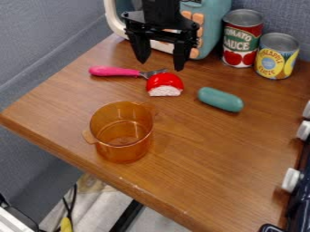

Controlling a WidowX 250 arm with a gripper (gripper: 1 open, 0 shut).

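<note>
My black gripper (161, 53) hangs over the back middle of the wooden table (206, 163), open, its two fingers apart above a pink-handled tool (115, 71) and a red object with a white face (165, 85). A teal oblong item (220, 100) lies to the right of these. An amber transparent pot (121, 133) stands at the front left.
A tomato can (240, 36) and a yellow can (277, 56) stand at the back right, beside a teal and white appliance (212, 14). A dark appliance with white knobs (296, 199) borders the right side. The table's front middle is clear.
</note>
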